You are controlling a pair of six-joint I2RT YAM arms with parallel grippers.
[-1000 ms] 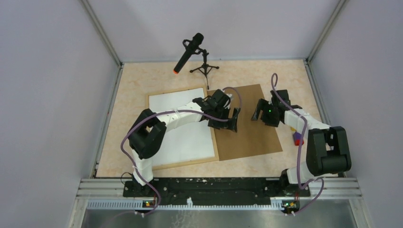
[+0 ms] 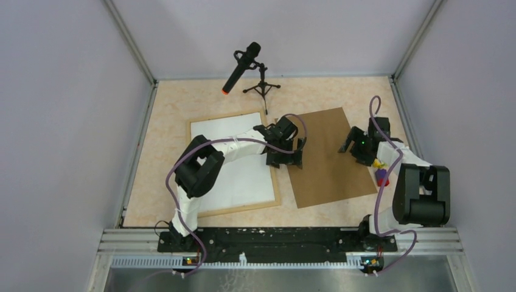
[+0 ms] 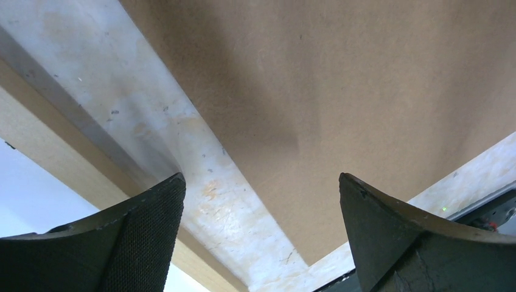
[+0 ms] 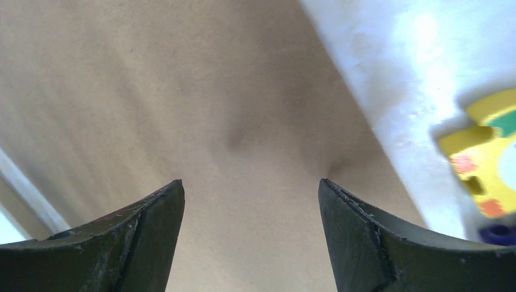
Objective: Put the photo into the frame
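A light wooden frame point(image 2: 240, 208) with a white panel point(image 2: 240, 182) inside lies at the left of the table. Flat beside it on the right, slightly turned, is a brown board point(image 2: 331, 176); no photo image can be made out. In the left wrist view, a strip of tabletop separates the frame's rail point(image 3: 67, 137) from the board point(image 3: 365, 91). My left gripper is open over the board's left edge, with nothing held. Over the board's right part, my right gripper is open too, and its fingers hold nothing.
Yellow pieces point(image 4: 484, 161) and a purple-and-red block point(image 2: 382, 177) lie just right of the board. A microphone on a small tripod point(image 2: 262, 85) stands behind the frame. Bare tabletop shows at the far left and back right.
The brown board has slid right, away from the frame, opening a gap between them. My right gripper has moved right as well. The left gripper has barely moved.
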